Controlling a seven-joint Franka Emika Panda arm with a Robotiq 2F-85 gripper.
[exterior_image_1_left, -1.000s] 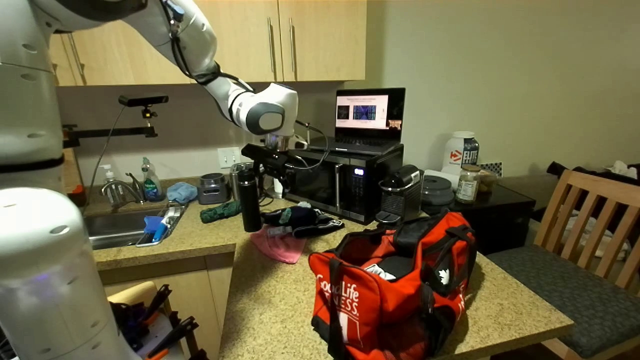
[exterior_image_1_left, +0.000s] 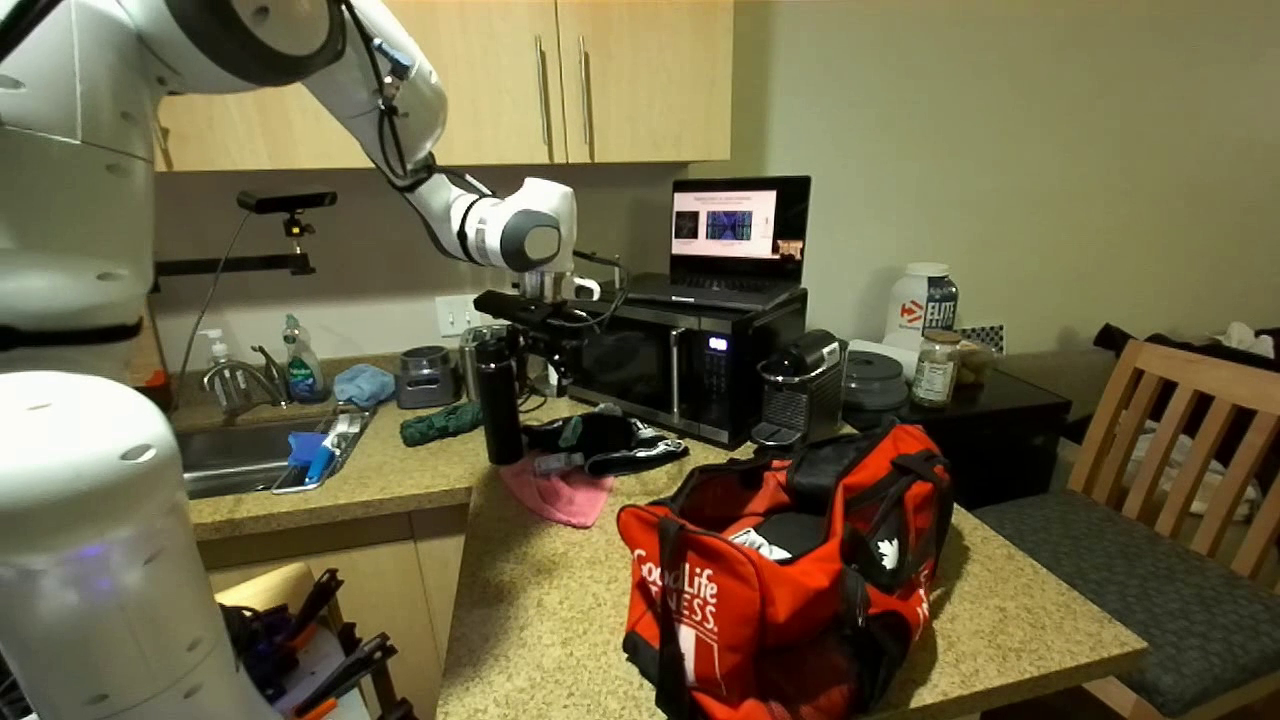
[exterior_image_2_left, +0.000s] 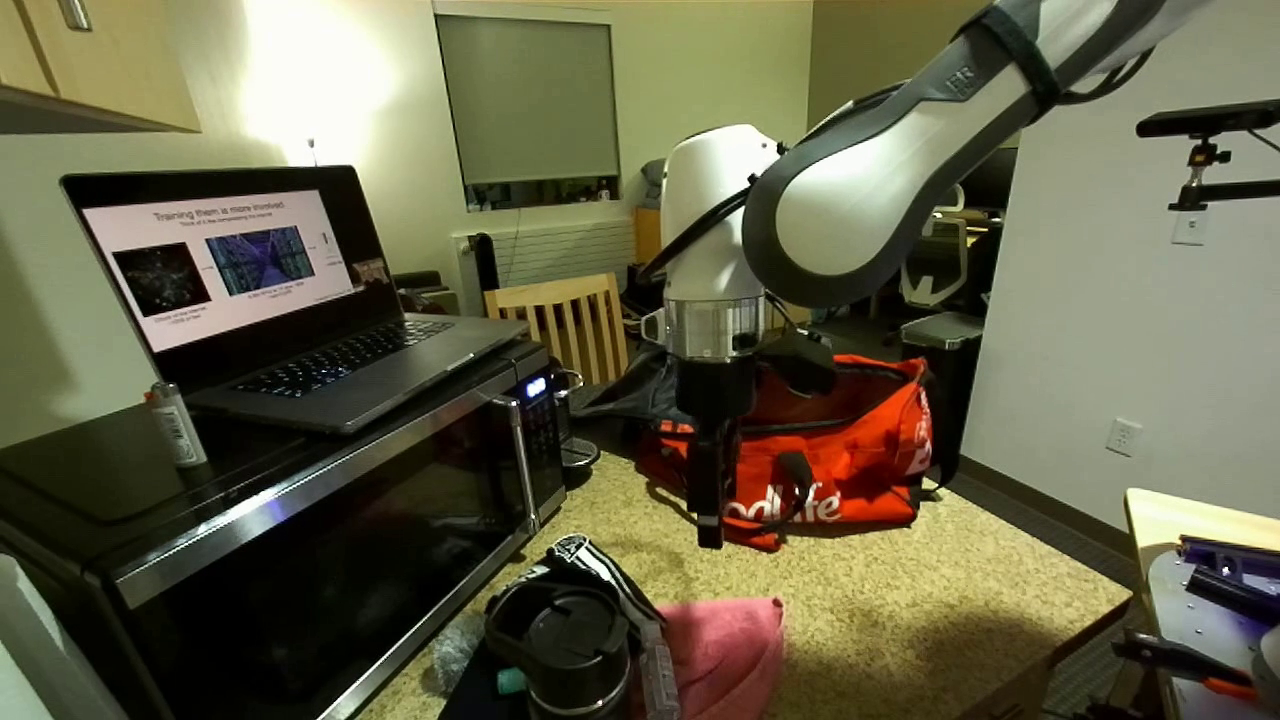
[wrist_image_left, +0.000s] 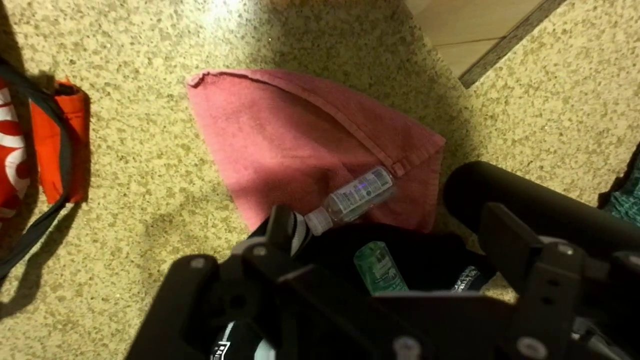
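Note:
My gripper stands open, pointing down over the counter, with nothing held between its fingers. Below it in the wrist view, a clear bottle (wrist_image_left: 360, 195) lies partly on a pink cloth (wrist_image_left: 288, 132), its cap toward a dark garment (wrist_image_left: 336, 252). A small green bottle (wrist_image_left: 379, 267) rests on that garment. The tall black bottle (exterior_image_1_left: 498, 402) is upright beside the cloth; the wrist view shows it close by the right finger. A red gym bag (exterior_image_1_left: 720, 576), its top open, sits nearer the counter's front end. Part of the garment is hidden by the gripper.
A microwave (exterior_image_1_left: 624, 366) bearing a laptop (exterior_image_1_left: 738, 240) borders the pile, with a coffee machine (exterior_image_1_left: 801, 390) alongside. Dark green cloth (exterior_image_1_left: 441, 424) lies near the sink (exterior_image_1_left: 234, 462). Bare counter (exterior_image_1_left: 540, 600) extends left of the bag.
In exterior view 1, my arm's hand has shifted slightly left and a little lower. The bag, cloth and bottles appear unmoved.

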